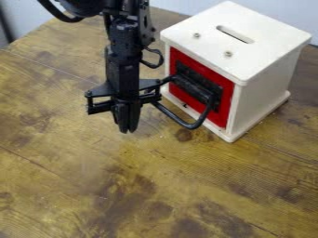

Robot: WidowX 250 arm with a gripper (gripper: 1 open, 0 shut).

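The black gripper [126,115] points down at the left of a white wooden box [261,88], close beside a black loop handle [179,117] that sticks out from the box's red front panel [218,113]. Its fingers hang low over the table. Whether they stand open or shut is hard to make out, and I cannot tell whether it touches the handle. The box's top has a slot and two round fittings.
The wooden table [74,186] is clear at the left and in the foreground. A pale wall shows behind the table's back edge.
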